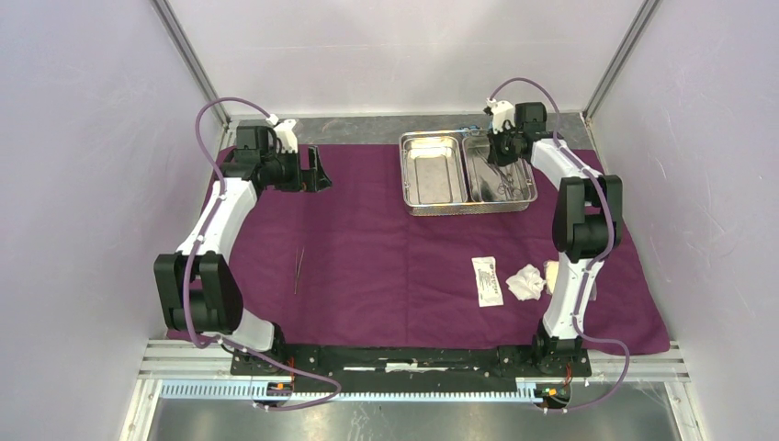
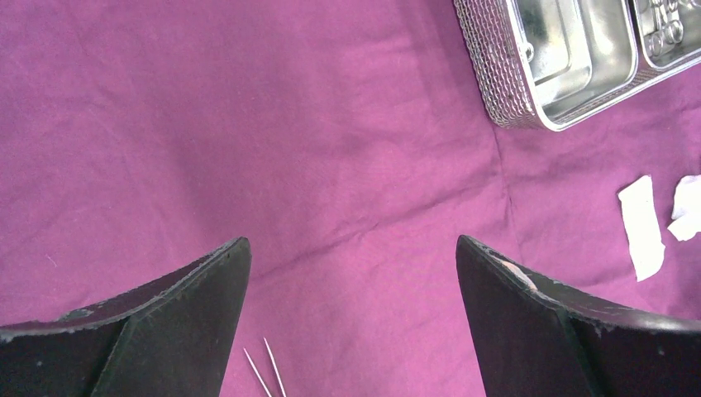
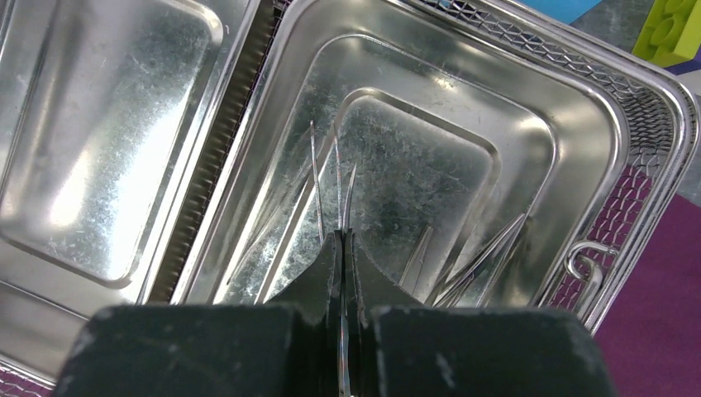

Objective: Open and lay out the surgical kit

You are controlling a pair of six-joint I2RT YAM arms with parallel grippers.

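The mesh basket [image 1: 432,210] holds two steel trays at the back right: an empty left tray [image 3: 107,157] and a right tray [image 3: 438,116] with several slender steel instruments [image 3: 492,252]. My right gripper is over the right tray, shut; thin instruments show at and beyond its tips, and whether any is between them is unclear. My left gripper hangs open and empty above the purple cloth. Two thin rods [image 1: 299,269] lie on the cloth at the left.
A white packet [image 1: 487,281] and a crumpled white piece [image 1: 525,282] lie at the front right. The middle and left of the cloth are mostly clear. A yellow-green block [image 3: 665,29] sits behind the basket.
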